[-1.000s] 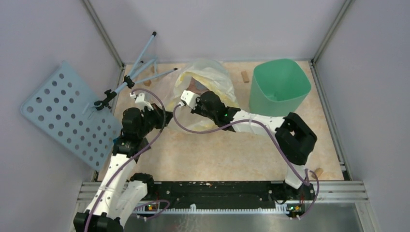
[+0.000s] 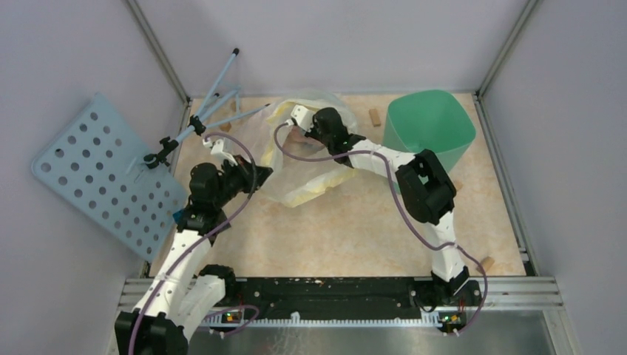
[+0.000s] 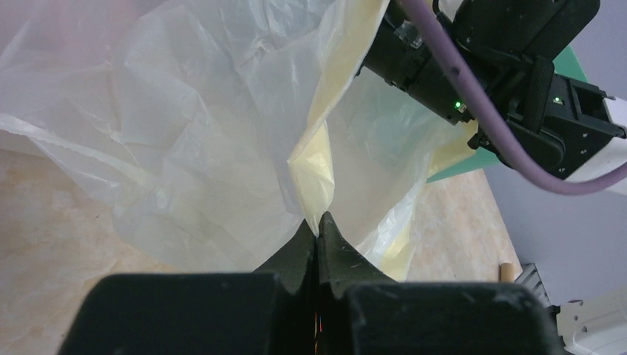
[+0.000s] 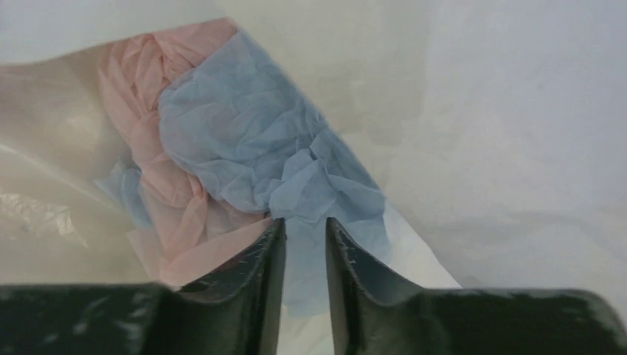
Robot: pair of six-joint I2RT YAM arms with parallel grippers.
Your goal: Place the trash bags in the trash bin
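A large translucent white bag (image 2: 310,174) with a yellowish rim lies open on the table's back half. My left gripper is shut on the edge of this white bag (image 3: 200,133), pinching its yellow rim. My right gripper reaches into the bag's mouth, its fingers part open. Directly beyond those fingertips, inside the bag, lie crumpled blue bags (image 4: 229,126) and crumpled pink bags (image 4: 174,222). No blue or pink film is clearly gripped. The green bin (image 2: 429,122) stands upright at the back right; the part of its inside that shows is empty.
A light-blue perforated board (image 2: 103,177) and a blue stand (image 2: 214,96) occupy the left side. Small wooden blocks (image 2: 375,117) lie on the table. The table's front middle (image 2: 333,240) is clear.
My right gripper has moved away from the front edge, deeper into the white bag. The left gripper has shifted slightly right, and the bag's mouth is spread wider toward the front.
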